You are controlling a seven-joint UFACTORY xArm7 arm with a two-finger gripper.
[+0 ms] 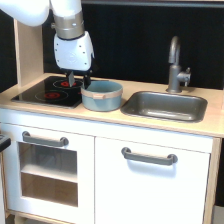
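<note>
The white arm's gripper (79, 79) is low at the upper left, just over the left side of a light blue pot (103, 98). The pot sits on the wooden counter between the black stovetop (42, 95) and the sink. The gripper's fingers are small and dark near the pot's rim; whether they are open or shut, or touch it, I cannot tell.
A steel sink (164, 105) with a grey faucet (175, 65) fills the right of the counter (212, 115). Below are white cabinet doors with grey handles. A dark back panel stands behind.
</note>
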